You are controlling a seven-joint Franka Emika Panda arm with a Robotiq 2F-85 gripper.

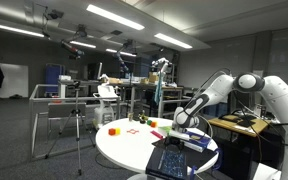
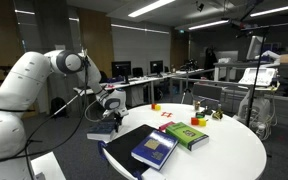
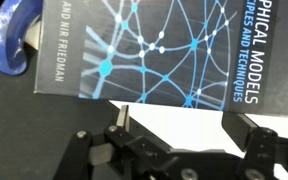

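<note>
In the wrist view a dark book with a blue network pattern on its cover lies just beyond my fingertips. My gripper is open, its fingers wide apart along the book's near edge, with nothing held between them. White table surface shows through the gap. From exterior view 2, the gripper points down over the left side of the table, above a book. How high it hovers is hard to judge.
A blue-covered book rests on something black near the table's front. Beside it lies a green book. Several small coloured objects stand farther back on the round white table. Its right part is clear. A blue curved object touches the dark book's left side.
</note>
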